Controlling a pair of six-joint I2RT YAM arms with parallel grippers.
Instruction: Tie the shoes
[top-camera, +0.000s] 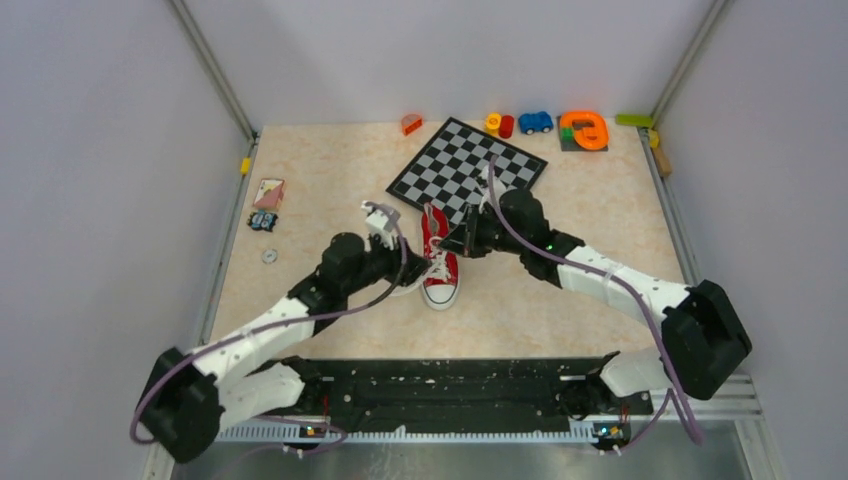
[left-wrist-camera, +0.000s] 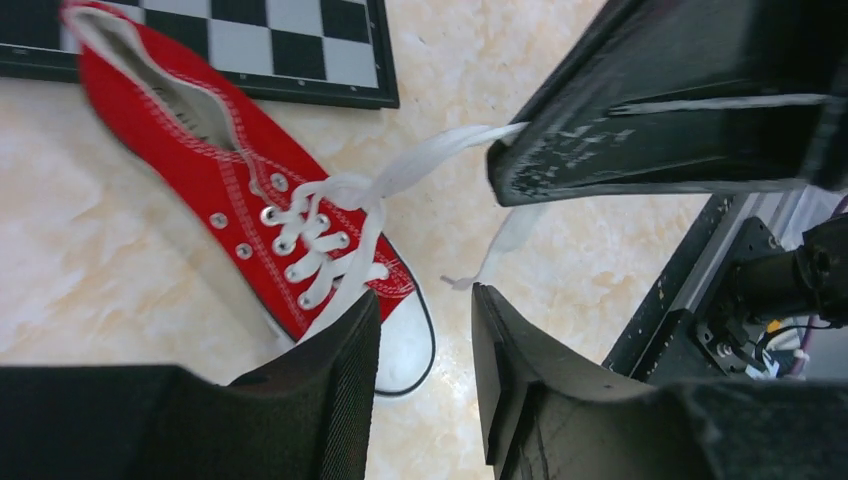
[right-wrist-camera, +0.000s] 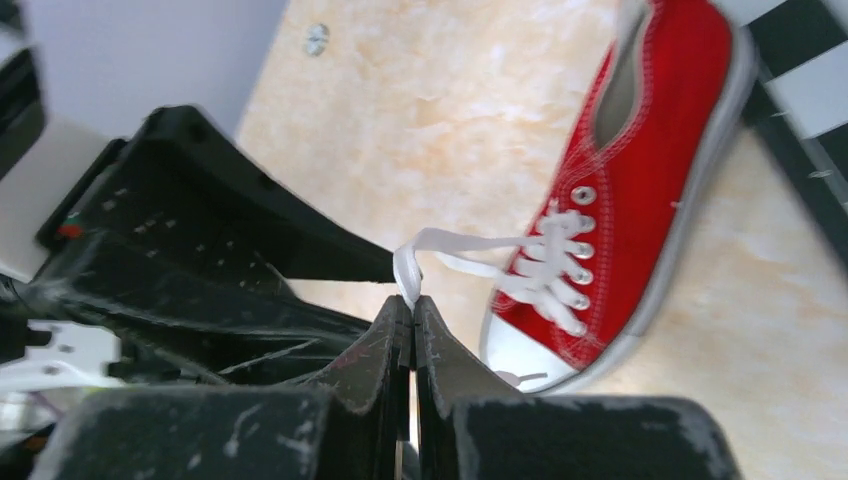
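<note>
The red shoe (top-camera: 440, 287) with white laces lies toe toward the front edge. In the left wrist view, the lace (left-wrist-camera: 420, 160) stretches from the shoe to my right gripper, and a loose end dangles below that gripper. Another strand (left-wrist-camera: 362, 262) runs down the toe side, passing behind a left finger. My right gripper is shut on the lace, which shows at its fingertips. Beside the toe, my left gripper stands partly open, with no lace visible between its fingertips. From above, both grippers hide part of the shoe's lacing.
A checkered board (top-camera: 466, 168) lies right behind the shoe's heel. Toys, among them a blue car (top-camera: 536, 122) and an orange ring (top-camera: 584, 130), line the back edge. Small items such as a card box (top-camera: 269, 194) sit at the left. The table's front right is free.
</note>
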